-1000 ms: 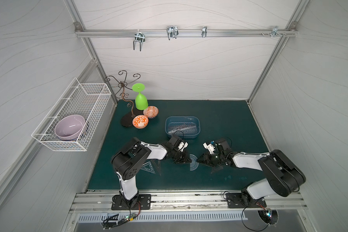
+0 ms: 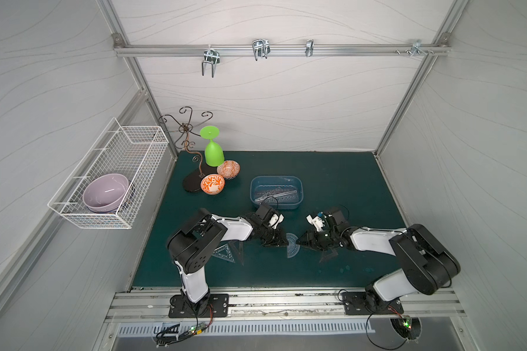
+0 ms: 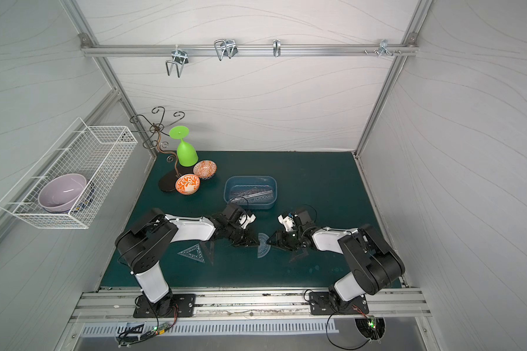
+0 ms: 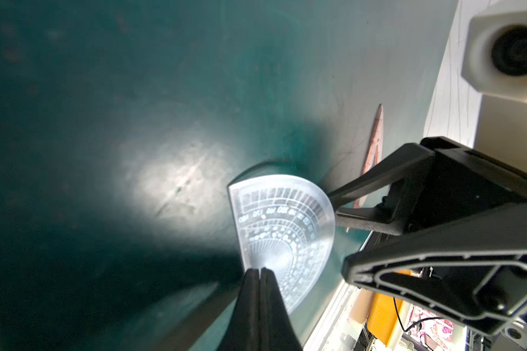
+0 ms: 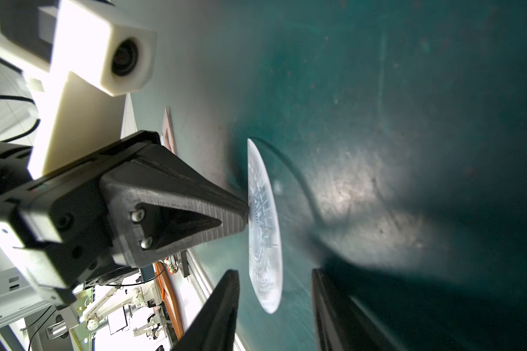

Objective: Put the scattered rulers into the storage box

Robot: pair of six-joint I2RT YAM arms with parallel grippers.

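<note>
A clear half-round protractor (image 4: pixel 278 228) is raised and tilted off the table, its shadow falling on the green top. My left gripper is shut on it near its straight edge. Facing it from the other side, my right gripper is open, and the protractor's near end (image 5: pixel 266 286) shows between its fingers without a clear grip. A clear triangle ruler (image 3: pixel 192 252) lies flat below the left arm. The blue storage box (image 2: pixel 298 201) stands behind both grippers with clear rulers (image 2: pixel 278 194) inside.
Two orange-patterned bowls (image 2: pixel 212 184), a green goblet (image 2: pixel 214 153) and a metal stand (image 2: pixel 192 182) occupy the back left. A wire basket (image 2: pixel 123 221) hangs on the left wall. Table space right of the box is clear.
The right arm has shifted slightly left, toward the protractor. My left gripper and the protractor have barely moved.
</note>
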